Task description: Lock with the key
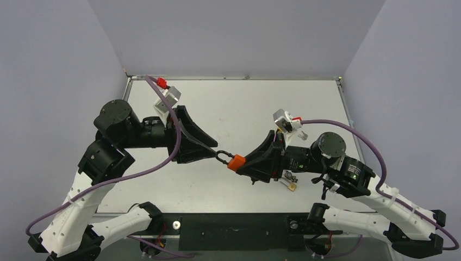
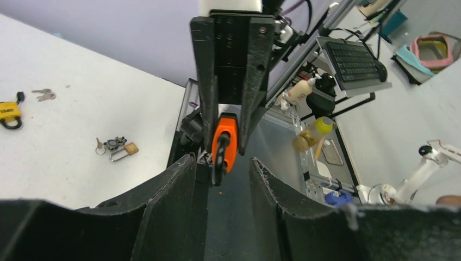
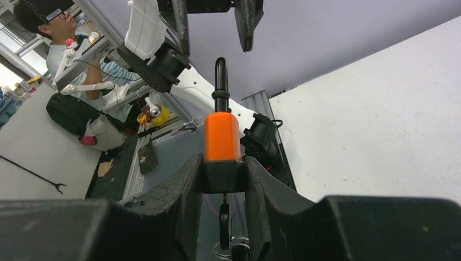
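Observation:
An orange padlock (image 3: 222, 136) with a black base and black shackle is held in the air by my right gripper, its fingers pressing both sides of the base. Below the base, between those fingers, a key (image 3: 224, 223) with a wire ring hangs at the lock's underside. The shackle (image 1: 224, 154) points left at my left gripper (image 1: 216, 149). That gripper stands open, and the left wrist view shows the shackle ahead of the gap between its fingers, with clear space at both sides. Whether the shackle is fully seated in the body, I cannot tell.
On the white table (image 1: 234, 190) at the right lie a brass padlock (image 2: 126, 151), a dark lock with a ring (image 2: 113, 143), loose keys (image 2: 45, 94) and a yellow padlock (image 2: 11, 113). The table's middle and left are clear.

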